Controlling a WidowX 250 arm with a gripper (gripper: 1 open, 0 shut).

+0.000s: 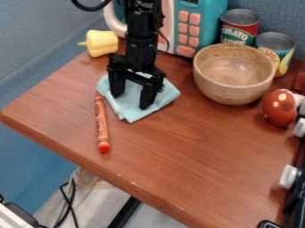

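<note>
My black gripper (136, 85) hangs down from the top of the view, its fingers at a light blue cloth (167, 93) on the wooden table (191, 169). Whether it is open or shut on the cloth is hard to tell. An orange crayon-like stick (103, 126) lies along the cloth's left side.
A beige bowl (233, 85) sits to the right, with two cans (238, 27) behind it. A toy microwave (188, 31), a yellow object (102, 43), a red toy (279, 109) and black items at the right edge surround the space. The front table is clear.
</note>
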